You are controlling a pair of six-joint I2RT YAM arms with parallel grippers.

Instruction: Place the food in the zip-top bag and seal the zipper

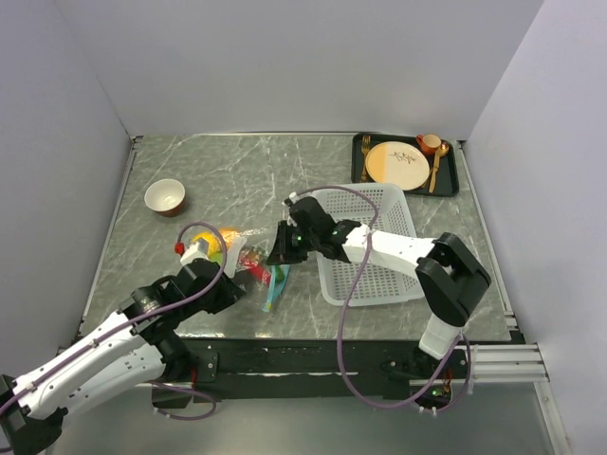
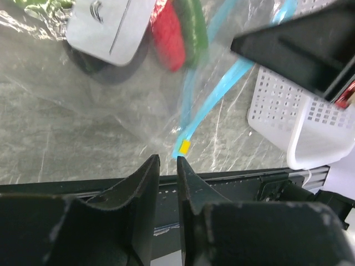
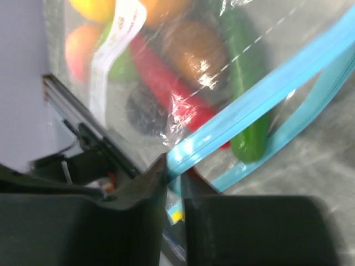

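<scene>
The clear zip bag point(image 1: 252, 248) lies on the counter with food inside: a red pepper point(image 3: 166, 83), a green cucumber point(image 3: 244, 66), a brown round item point(image 3: 197, 50) and others. Its blue zipper point(image 3: 260, 94) runs in two separate strips near the right gripper, apart along their length. My right gripper has its fingertips close together around one blue strip; whether they pinch it is unclear. Just beyond the zipper's lower end with the yellow tab point(image 2: 184, 146), my left gripper stands slightly open, nothing between its fingers.
A white basket point(image 1: 372, 300) stands right of the bag, under the right arm. A white bowl point(image 1: 165, 195) sits far left, and a black tray point(image 1: 453, 180) with a plate is at the back right. The back middle counter is clear.
</scene>
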